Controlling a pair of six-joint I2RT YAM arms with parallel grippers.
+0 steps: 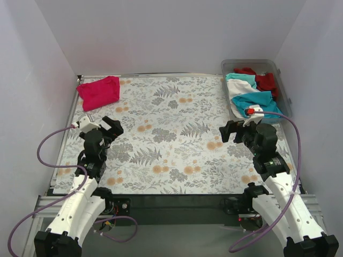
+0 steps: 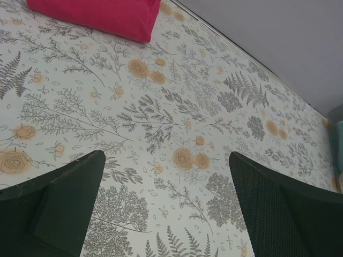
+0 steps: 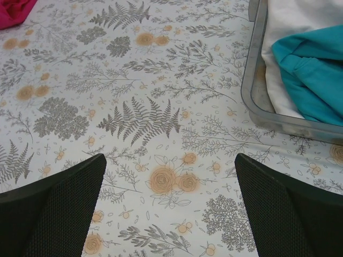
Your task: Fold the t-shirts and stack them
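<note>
A pink-red t-shirt (image 1: 99, 93) lies folded into a compact block at the table's far left corner; its near edge also shows in the left wrist view as red cloth (image 2: 102, 15). More shirts are heaped in the bin at the back right: a teal one (image 1: 256, 101), a white one (image 1: 239, 88), a light turquoise one (image 1: 240, 78) and dark red cloth (image 1: 266, 82). Over the left side of the table, nearer than the folded shirt, my left gripper (image 1: 117, 128) is open and empty. My right gripper (image 1: 225, 131) hangs open and empty, left of the bin's near end.
The grey translucent bin (image 3: 251, 88) has raised walls and stands against the back right corner. Between the arms, the flower-patterned tabletop (image 1: 171, 139) is bare. Walls close in the back and both sides.
</note>
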